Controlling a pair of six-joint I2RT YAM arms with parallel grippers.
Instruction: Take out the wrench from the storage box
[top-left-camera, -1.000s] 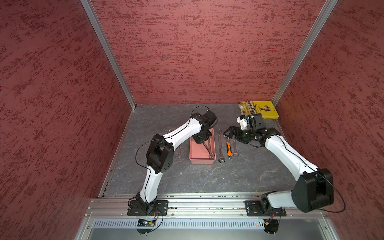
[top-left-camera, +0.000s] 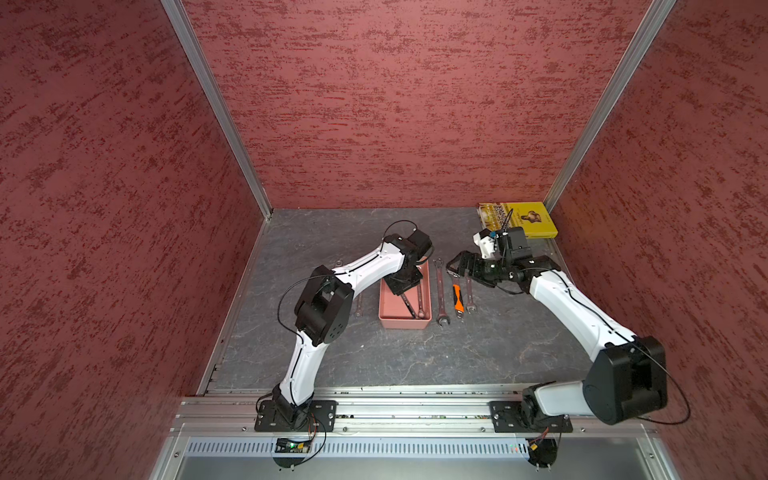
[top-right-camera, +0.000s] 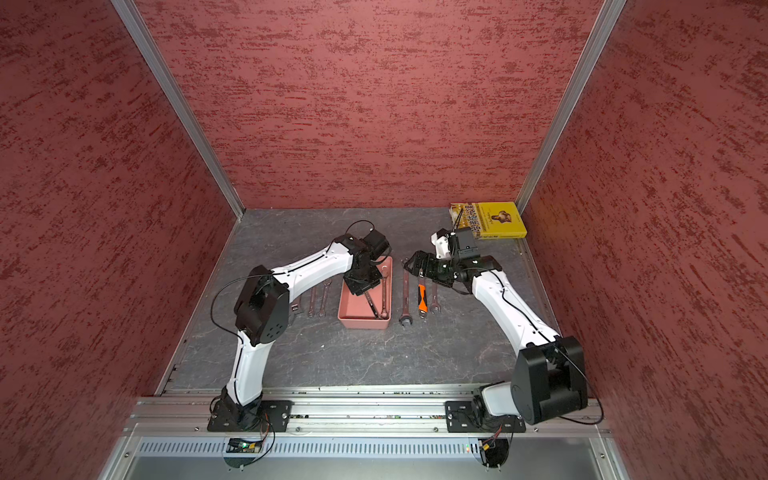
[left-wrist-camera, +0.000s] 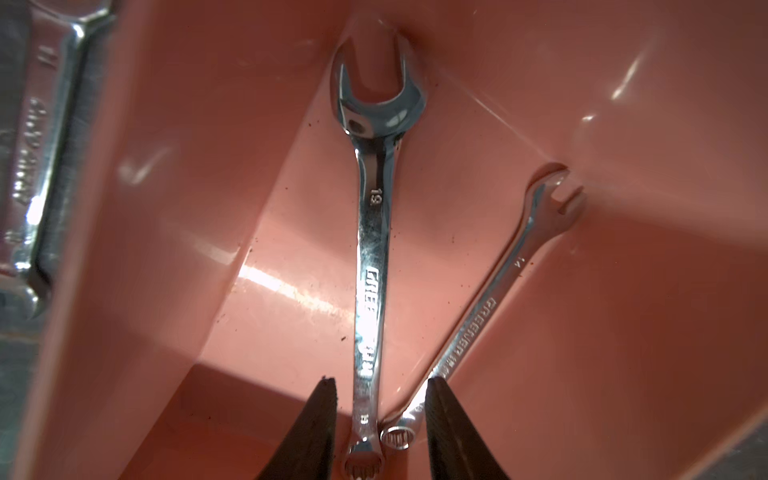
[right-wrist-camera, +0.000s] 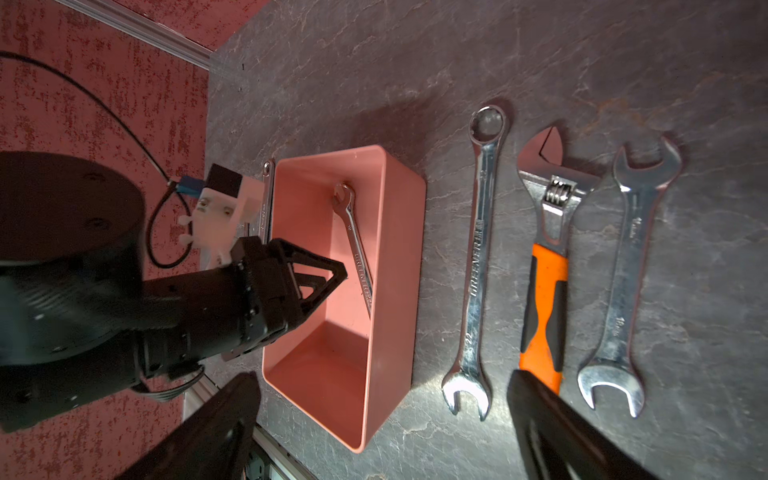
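Inside the pink storage box (right-wrist-camera: 397, 264) lie two silver wrenches. The larger one, marked 19 (left-wrist-camera: 371, 240), slants across the floor; the smaller, marked 14 (left-wrist-camera: 480, 308), lies along the right wall. Their ring ends nearly meet at the front. My left gripper reaches into the box with its fingers apart, and in the left wrist view the ring ends show between its fingertips, with no wrench gripped. From the right, the box wall hides the smaller wrench. Over the table right of the box, my right gripper is open and empty.
Right of the box lie a long combination wrench (right-wrist-camera: 473, 272), an orange-handled adjustable wrench (right-wrist-camera: 545, 312) and a double open-ended wrench (right-wrist-camera: 628, 272). Several wrenches (top-right-camera: 311, 304) lie left of it. A yellow book (top-left-camera: 520, 219) sits at the back right. The front table is bare.
My left gripper moved down into the box. The slanting wrench's front end has shifted left, off the other wrench. The right arm has stayed still.
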